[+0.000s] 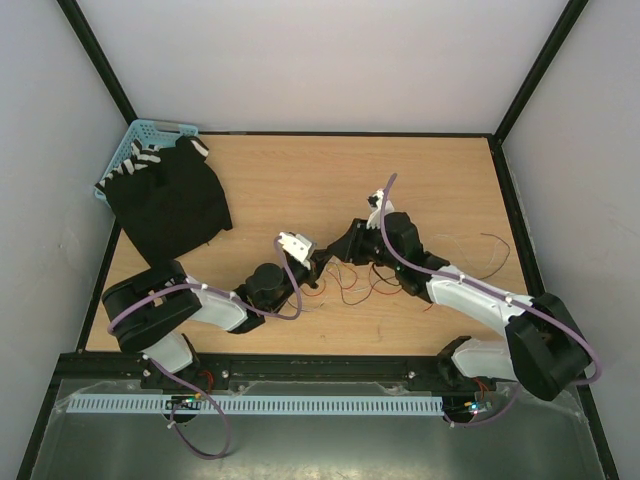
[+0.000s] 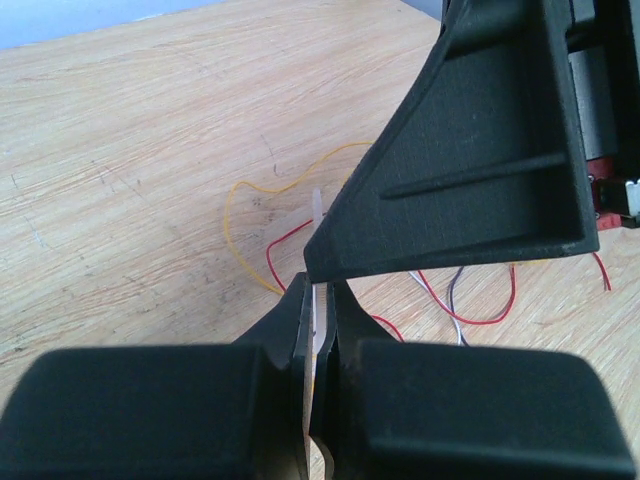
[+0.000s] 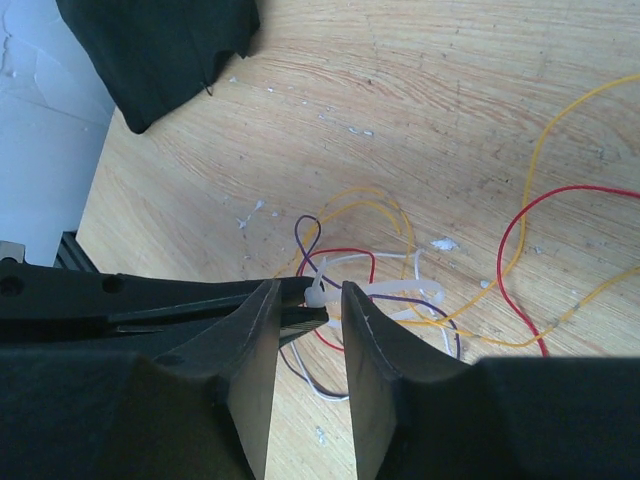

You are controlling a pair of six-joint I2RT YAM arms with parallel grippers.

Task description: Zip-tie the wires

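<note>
My left gripper is shut on a thin, whitish zip tie, which stands up between its fingertips in the left wrist view. In the right wrist view, the tie's strip sticks out past the left fingers. My right gripper is part open, its two fingers on either side of the tie's end and close to the left fingertips; contact cannot be judged. Loose wires lie tangled on the table below, among them a yellow wire and a red wire.
At the back left a black cloth drapes over a light blue basket and onto the table. The back middle of the wooden table is bare. One dark wire end reaches toward the right side.
</note>
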